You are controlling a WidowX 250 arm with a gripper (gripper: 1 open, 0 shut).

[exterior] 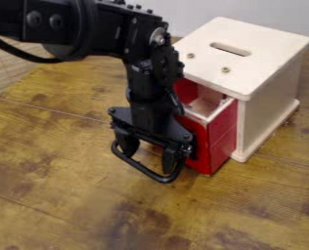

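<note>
My black gripper [150, 146] hangs low over the wooden floor, right against the red front of a drawer [217, 141] in a cream wooden cabinet [251, 51]. The drawer's pale inside shows behind the arm, so it appears partly open. I cannot tell whether the gripper is open or shut, or whether anything is between its fingers, as its dark parts overlap.
The wooden floor [66, 186] is clear to the left and in front. A light tiled edge shows at the far upper left, and the cabinet fills the upper right.
</note>
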